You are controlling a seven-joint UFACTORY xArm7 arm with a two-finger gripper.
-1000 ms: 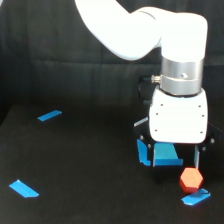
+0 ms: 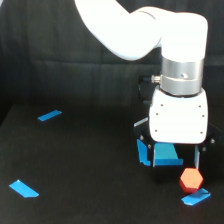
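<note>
A red, roughly hexagonal block [image 2: 190,180] rests on the dark table at the lower right. My gripper [image 2: 172,160] is up and to its left, pointing down, with its fingers spread apart. A light-blue block [image 2: 166,152] shows below the white hand, between the two fingers as seen from here. The hand covers its far part, and I cannot tell whether either finger touches it. Between the fingers and the red block no contact is clear.
Blue tape strips lie on the dark table: one [image 2: 50,115] at the far left, one [image 2: 24,188] at the near left, and one [image 2: 196,197] beside the red block. The table's middle and left are otherwise bare. A dark curtain [image 2: 60,60] hangs behind.
</note>
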